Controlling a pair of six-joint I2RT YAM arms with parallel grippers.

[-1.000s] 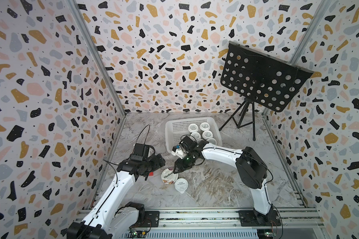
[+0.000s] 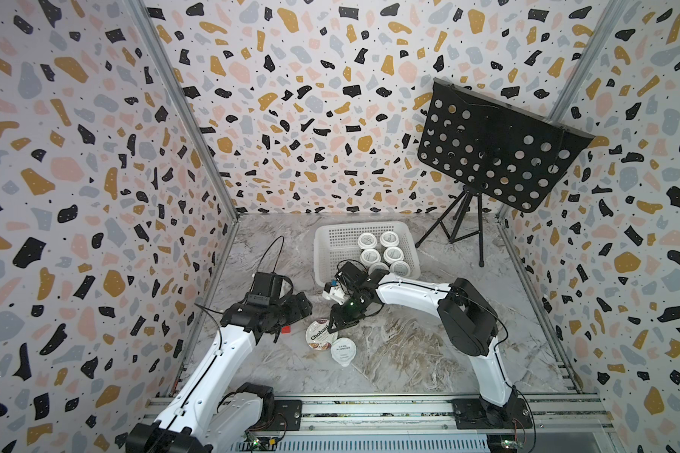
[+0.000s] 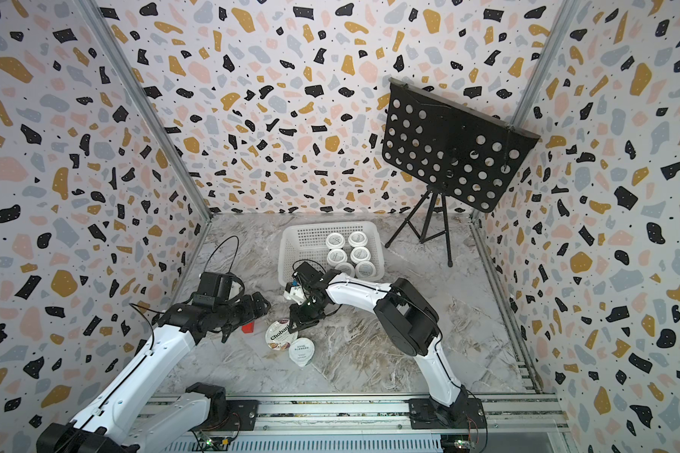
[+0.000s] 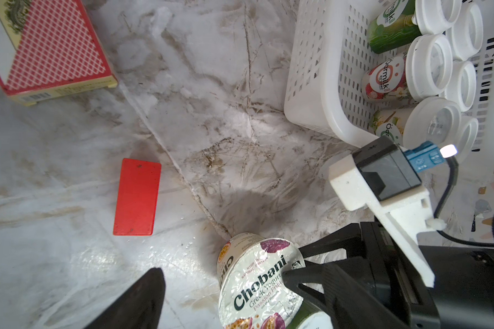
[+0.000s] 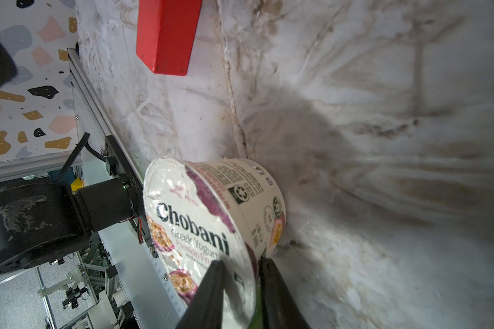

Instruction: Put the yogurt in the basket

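Note:
The Chobani yogurt tub [image 2: 319, 336] stands on the marble table, a second lidded tub [image 2: 343, 351] just in front of it. My right gripper is at the Chobani tub's rim, its fingertips over the lid's edge in the right wrist view; whether they grip it I cannot tell. My left gripper [image 2: 283, 330] hangs to the left of the tubs, fingers apart, nothing between them in its wrist view. The white basket [image 3: 294, 241] sits behind the right gripper, with several lidded cups in its right part and bare floor in its left.
A red block [image 4: 137, 196] lies left of the Chobani tub, and a red-patterned box [image 4: 55, 54] farther back. A black perforated stand [image 2: 498, 143] on a tripod fills the back right. The table's right side is clear.
My right gripper and arm have shifted slightly left and toward the front, onto the Chobani tub's edge. The left arm has not moved.

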